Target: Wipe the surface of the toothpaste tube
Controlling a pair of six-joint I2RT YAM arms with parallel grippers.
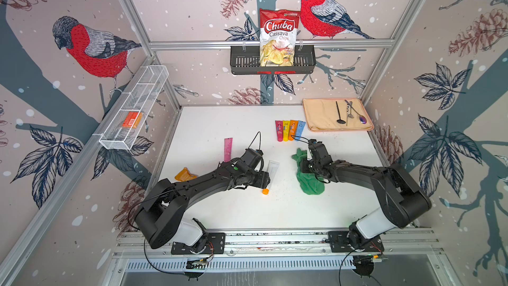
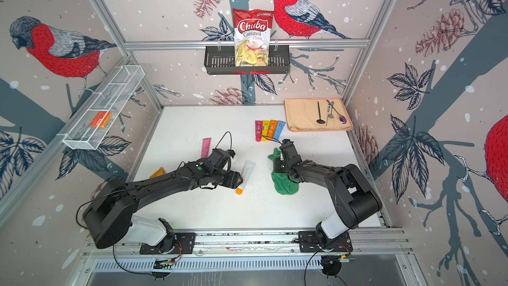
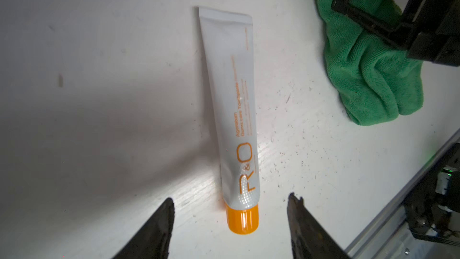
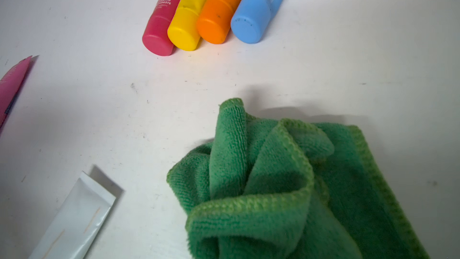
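Observation:
A white toothpaste tube with an orange cap lies on the white table, seen also in the right wrist view (image 4: 71,215). My left gripper is over its cap end, fingers apart on either side, holding nothing. Right of the tube a crumpled green cloth (image 1: 309,182) is gripped by my right gripper (image 1: 307,164); the cloth (image 4: 268,187) hides that gripper's fingertips in the right wrist view.
Four coloured tubes (image 1: 290,129) lie behind the cloth, a pink tube (image 1: 228,148) at back left, an orange item (image 1: 184,174) at left. A peach towel (image 1: 322,116) with utensils is at back right. The front table is clear.

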